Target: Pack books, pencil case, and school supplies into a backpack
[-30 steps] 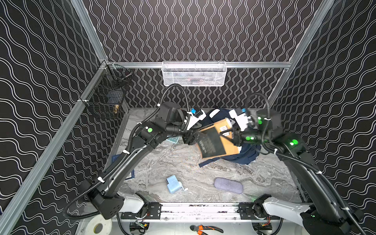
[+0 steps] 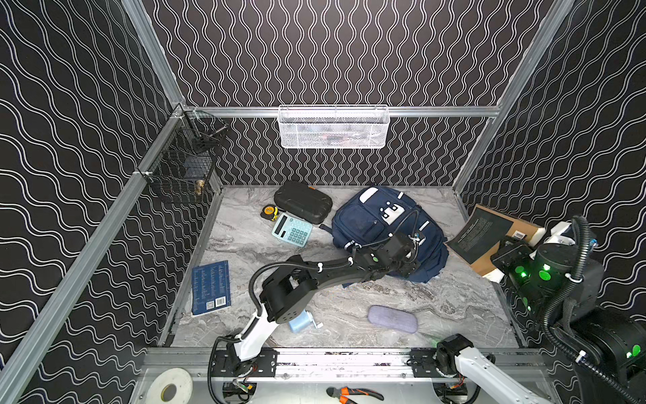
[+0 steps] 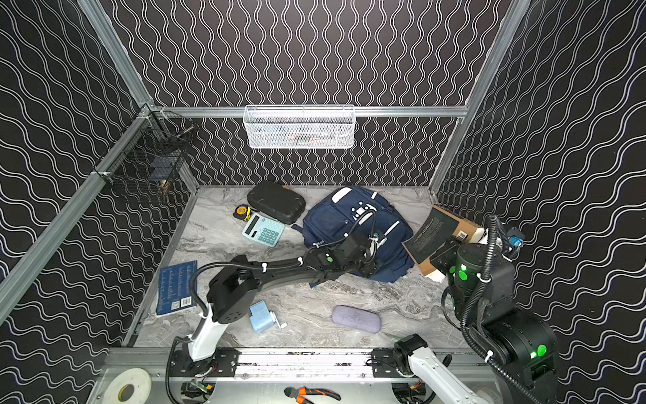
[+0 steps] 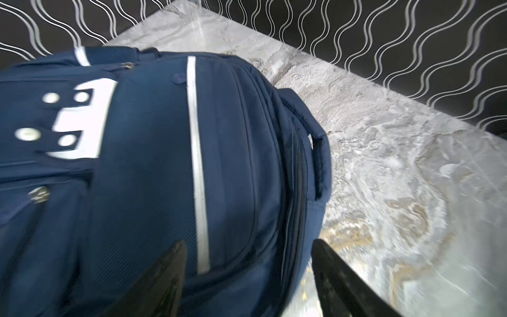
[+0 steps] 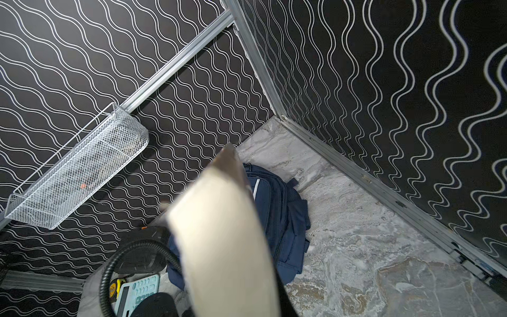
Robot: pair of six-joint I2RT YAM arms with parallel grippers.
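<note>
The navy backpack (image 2: 363, 219) lies at the back right of the table, its side zipper showing in the left wrist view. Just above its near edge my left gripper is open, nothing between its fingers. Raised at the right wall, my right gripper (image 2: 499, 259) is shut on a black and tan book (image 2: 479, 229); in the right wrist view the book's pale edge (image 5: 221, 237) covers the fingers. A blue book (image 2: 210, 288) lies at the left. The black case (image 2: 302, 200) and teal calculator (image 2: 292, 230) lie together, the light blue sharpener (image 3: 261, 317) and lavender pencil case (image 2: 393, 318) apart.
A yellow tape measure (image 2: 270, 212) sits beside the calculator. On the back wall hangs a white mesh basket (image 2: 333, 128), and a black wire basket (image 2: 180, 176) hangs at the left. Table around the pencil case is free.
The book went right, away from the backpack, in my right gripper. My left gripper, earlier at the book's other end, is now over the backpack's near edge.
</note>
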